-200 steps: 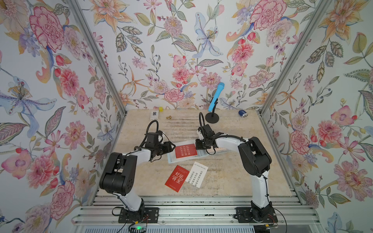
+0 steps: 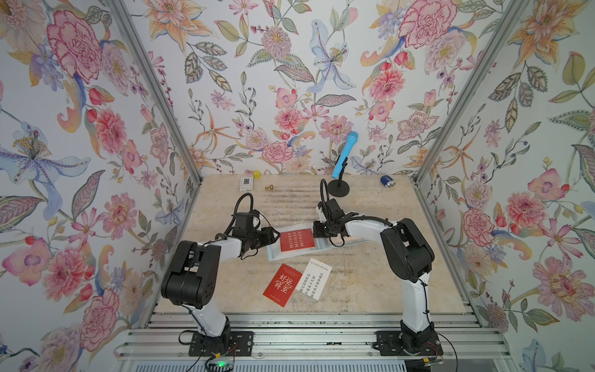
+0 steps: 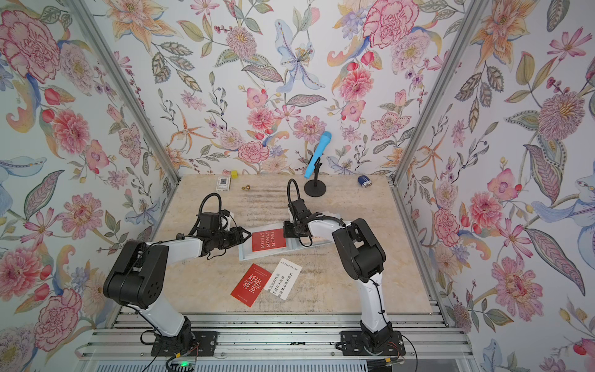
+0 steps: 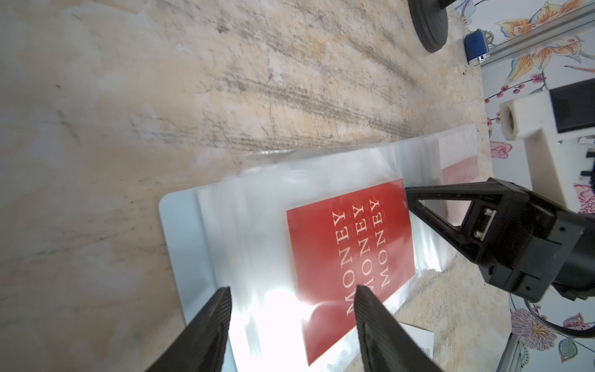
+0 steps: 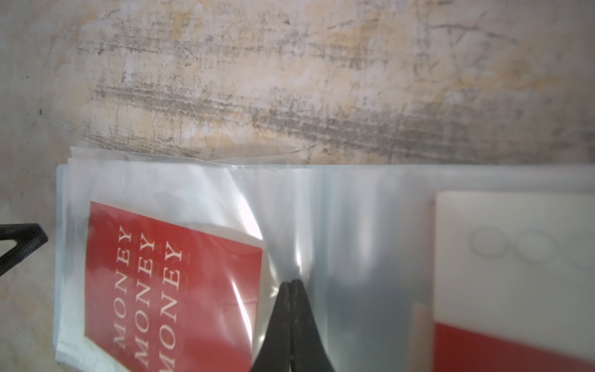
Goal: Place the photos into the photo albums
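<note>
A photo album with clear sleeves lies open mid-table. Its left sleeve holds a red MONEY photo; another red-and-white photo shows under plastic on the right page. My left gripper stands open at the album's left end, nothing between its fingers. My right gripper is shut, its tips on the plastic just right of the MONEY photo, near the fold. A red photo and a white photo with Chinese text lie in front of the album.
A blue microphone on a black stand stands at the back. A blue can, a small white box, a yellow object and a brass item line the back. Bare table lies just behind the album.
My right gripper has shifted slightly right compared with a second ago. The left arm has moved very little, and the loose photos lie as before.
</note>
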